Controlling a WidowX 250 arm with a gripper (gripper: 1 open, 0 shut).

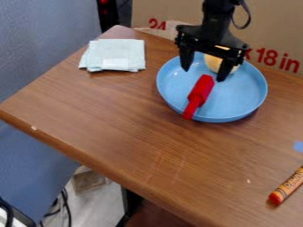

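A blue plate (243, 97) sits at the back right of the wooden table. A red object (197, 96) lies on it, left of centre. A pale yellow round object (214, 63) is at the plate's back, partly hidden by the black gripper (204, 69). The gripper is over the back half of the plate with its fingers apart and the red object below it, clear of them.
A folded pale cloth (112, 55) lies at the back left. An orange crayon-like tube (286, 184) lies at the right front. A cardboard box (278, 27) stands behind. The middle and left of the table (112, 124) are otherwise clear.
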